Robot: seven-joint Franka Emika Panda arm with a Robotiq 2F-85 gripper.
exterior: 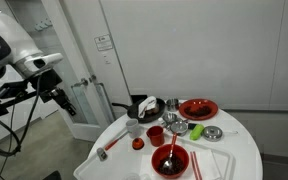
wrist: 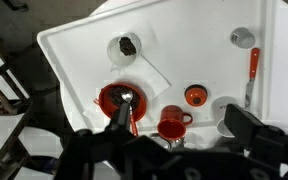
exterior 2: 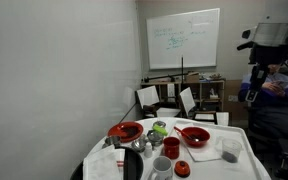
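Note:
My open gripper hangs high above the table's near left side, with its fingers far apart and nothing between them. In the wrist view, a white tray [wrist: 74, 52] lies below it. On the tray are a red bowl [wrist: 112, 92] with dark contents and a utensil, a red mug [wrist: 172, 128], a small red round item [wrist: 196, 95] and a white mug [wrist: 221, 104]. A clear container [wrist: 116, 55] holding something dark stands near the tray's upper edge. A red-handled utensil [wrist: 253, 65] lies near a small metal cup [wrist: 242, 38].
Exterior view 1 shows a dark pan [exterior: 158, 106] with a white cloth, a red plate [exterior: 198, 107], metal pots [exterior: 168, 118] and a green item [exterior: 197, 132] toward the back. A wall [exterior: 204, 50] stands behind the table. The tray's near left area is mostly clear.

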